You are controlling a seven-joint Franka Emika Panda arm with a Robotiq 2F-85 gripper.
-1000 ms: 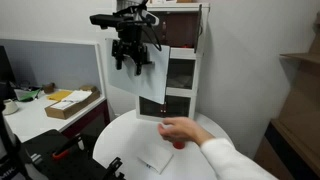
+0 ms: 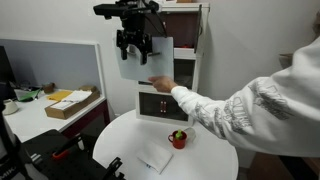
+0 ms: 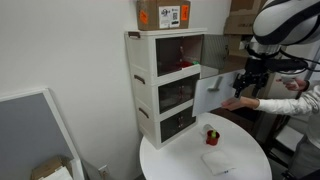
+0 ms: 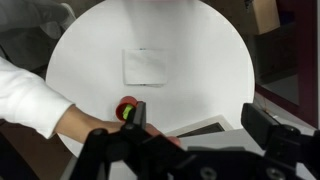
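My gripper hangs high over the round table, in front of a white cabinet. The wrist view shows its two dark fingers well apart, so it is open, with nothing clearly held between them. A loose white board, held by the person, is in front of the cabinet, close behind the gripper; contact with it cannot be made out. At the board's lower edge is a person's hand, reaching in from the right. A red mug with something green inside stands on the table near a white folded cloth or paper.
Cardboard boxes sit on top of the cabinet. The person's white sleeve crosses over the table's right side. A desk with an open carton stands at the left. Much of the round table is bare.
The person's hand has risen from over the table to the board's lower edge. The board has shifted to the right in the exterior view, while my gripper has moved little.
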